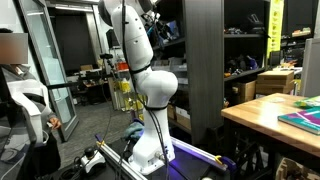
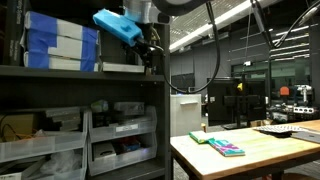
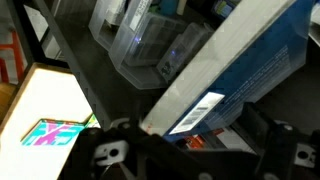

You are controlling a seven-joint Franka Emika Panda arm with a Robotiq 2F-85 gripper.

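Note:
In the wrist view, a blue box with a white side (image 3: pixel 235 85) and a white label slants across the middle. Its lower end lies in front of and partly between the spread black fingers of my open gripper. Whether either finger touches it cannot be told. In exterior view 2, my gripper (image 2: pixel 143 33) is high up beside the top shelf, with a light blue object (image 2: pixel 117 25) at its left. Blue and white boxes (image 2: pixel 62 47) are stacked on that shelf. The fingertips are hard to make out from outside.
Clear plastic bins (image 2: pixel 122 145) fill the lower shelves, below the dark shelf board (image 2: pixel 80 73). To the right, a wooden table (image 2: pixel 255 158) carries a colourful flat item (image 2: pixel 226 147) and a keyboard-like object (image 2: pixel 283 131). The shelf's upright post stands close to the gripper.

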